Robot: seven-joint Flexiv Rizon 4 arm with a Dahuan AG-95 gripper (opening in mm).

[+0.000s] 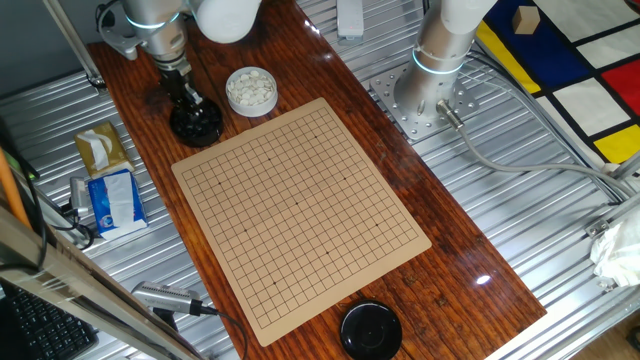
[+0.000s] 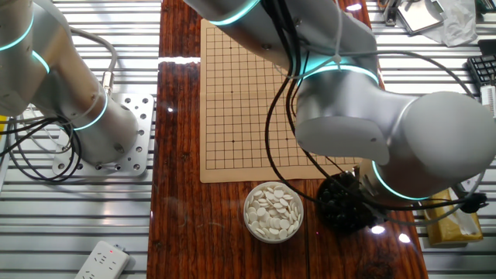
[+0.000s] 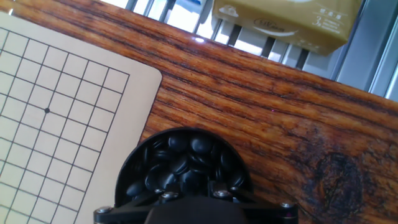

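Black stones (image 3: 177,163) fill a round black bowl (image 3: 241,163) in the wrist view, at its lower middle. My gripper reaches in from the bottom edge, over the near part of that bowl. Exterior view 1 has the gripper (image 1: 190,102) pointing down at the black bowl (image 1: 209,136), near the table's far left. How far apart the fingertips stand is hard to make out among dark stones, and whether a stone is between them does not show. The tan grid board (image 1: 300,215) lies flat with no stones on it.
A white bowl of white stones (image 1: 252,90) stands close beside the black one. A black round lid or dish (image 1: 370,330) lies beyond the board's opposite side. Tissue packs (image 1: 104,150) rest off the table's left edge. Bare wood (image 1: 455,260) runs along the right.
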